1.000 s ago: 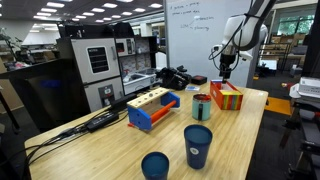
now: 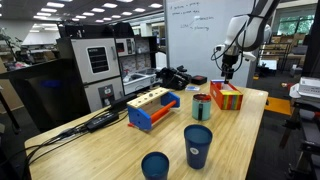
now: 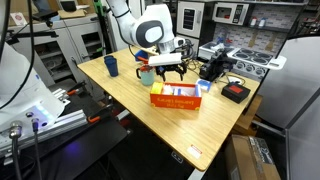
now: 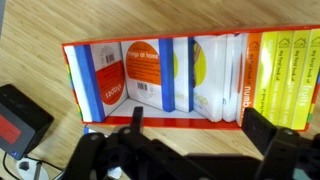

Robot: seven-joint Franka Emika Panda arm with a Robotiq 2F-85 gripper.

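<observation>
A red and yellow box (image 3: 175, 100) stands on the wooden table, open at the top. Inside it, in the wrist view, are small books: an orange-fronted one (image 4: 143, 62), white and blue ones, and a row of yellow spines (image 4: 285, 75) at the right. My gripper is over the box's near side, its dark fingers wide apart and nothing between them. In exterior view 1 the white arm (image 2: 238, 40) reaches down above the box from behind; the fingertips are too small there to judge their height.
A striped can (image 2: 201, 106), two dark blue cups (image 2: 198, 146) and a wooden toy bench (image 2: 153, 108) stand elsewhere on the table. A dark box (image 3: 235, 92) lies near the book box. Bare wood shows on the table's near left in exterior view 1.
The arm has shifted slightly to the right in exterior view 1, staying above the box. The box and the other objects have not visibly moved.
</observation>
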